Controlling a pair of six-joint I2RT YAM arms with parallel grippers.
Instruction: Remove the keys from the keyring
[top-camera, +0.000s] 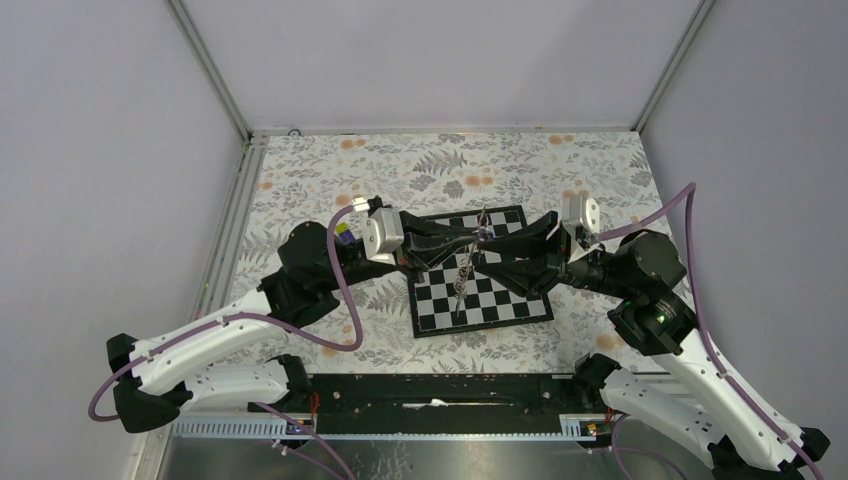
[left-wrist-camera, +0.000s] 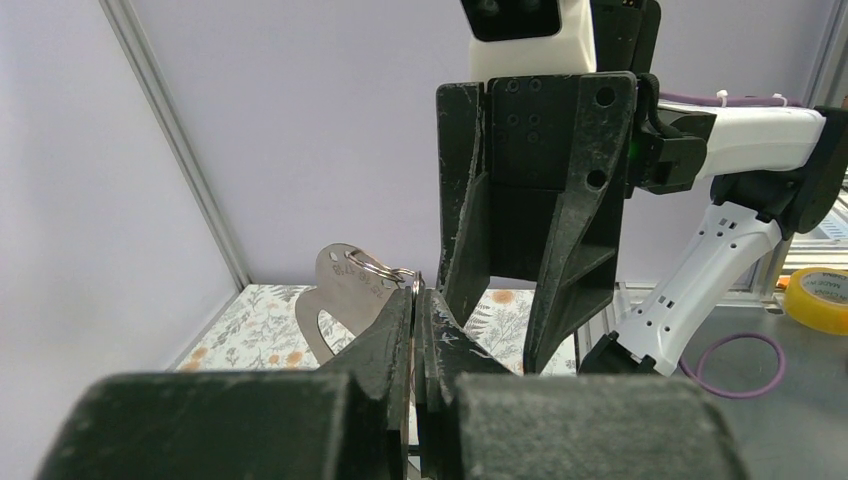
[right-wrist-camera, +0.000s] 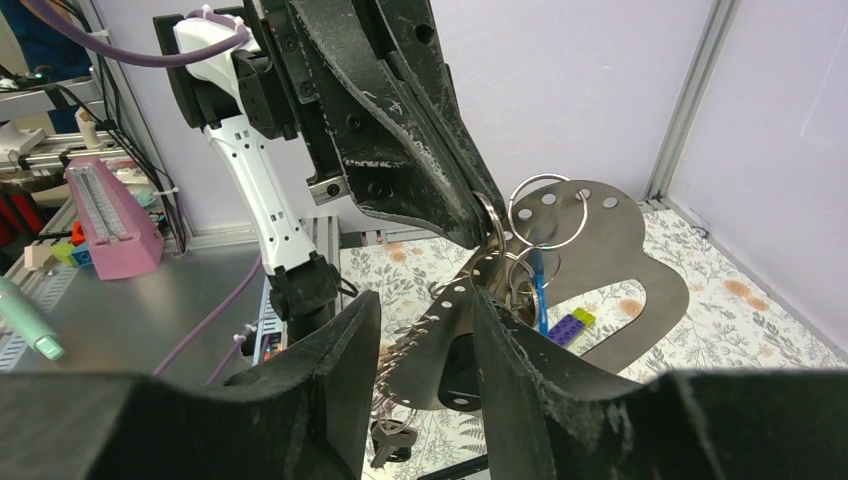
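A flat silver metal plate (right-wrist-camera: 640, 290) with holes and several rings hangs in the air over the checkered board. My left gripper is shut on a thin metal ring (right-wrist-camera: 491, 215) at the plate's edge. Further rings loop through the plate, and a thin blue piece (right-wrist-camera: 540, 290) hangs among them. Lower down dangles a small black-headed piece (right-wrist-camera: 392, 440), perhaps a key. My right gripper stands partly open, close to the rings, its fingers on either side of part of the hanging bunch in the right wrist view; contact cannot be made out.
Beneath the grippers lies the black-and-white checkered board (top-camera: 480, 316) on a floral mat (top-camera: 300, 180). A purple and yellow block (right-wrist-camera: 570, 327) rests on the mat's left side. Bare mat surrounds the board.
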